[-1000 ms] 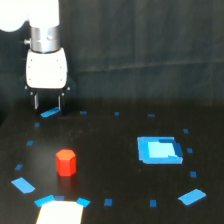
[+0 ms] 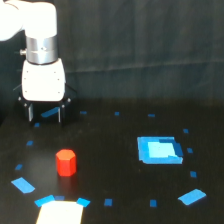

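Observation:
My gripper (image 2: pixel 45 119) is at the left, pointing down, its thin dark fingers spread apart with nothing visible held. A strip of blue tape (image 2: pixel 50 112) shows behind and between them on the dark table. In front of the gripper and slightly to its right, a red hexagonal block (image 2: pixel 66 162) stands on the table, clear of the fingers. Over on the right lies a blue square tray (image 2: pixel 144 148) with a pale inside; it seems empty.
A cream-coloured object (image 2: pixel 60 213) is cut off by the bottom edge. Blue tape strips (image 2: pixel 192 197) and several small blue marks dot the dark table. Bare table lies between the red block and the blue tray. A dark curtain (image 2: pixel 150 50) hangs behind.
The gripper has come down and slightly to the left in the picture. The red block and the blue tray have not moved.

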